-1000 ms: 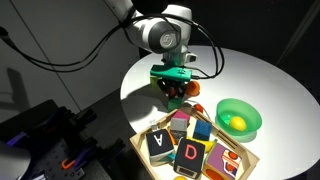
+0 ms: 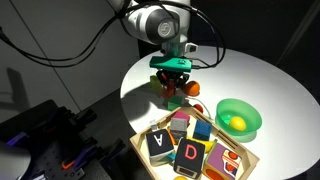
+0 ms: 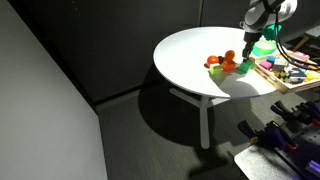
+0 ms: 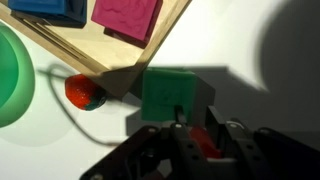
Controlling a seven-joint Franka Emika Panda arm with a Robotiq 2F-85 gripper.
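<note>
A green block (image 4: 168, 95) lies on the white table beside the wooden tray's corner in the wrist view. The open gripper (image 2: 171, 87) hangs just above and behind this block (image 2: 175, 102) in exterior view 1. Its dark fingers cross the bottom of the wrist view, near the block's lower edge. Something red (image 4: 205, 142) shows by the fingers, partly hidden; I cannot tell whether it touches them. A small red ball-like piece (image 4: 85, 92) sits between the green bowl and the tray.
The wooden tray (image 2: 254, 158) holds several colored and lettered blocks. Right of the arm stands a green bowl (image 2: 238, 108) with a yellow item inside. An orange ball (image 2: 192, 89) lies behind the gripper. The table's far right is clear.
My gripper has risen slightly over the last second, and more of the green block shows beneath it. The tray and bowl have stayed put.
</note>
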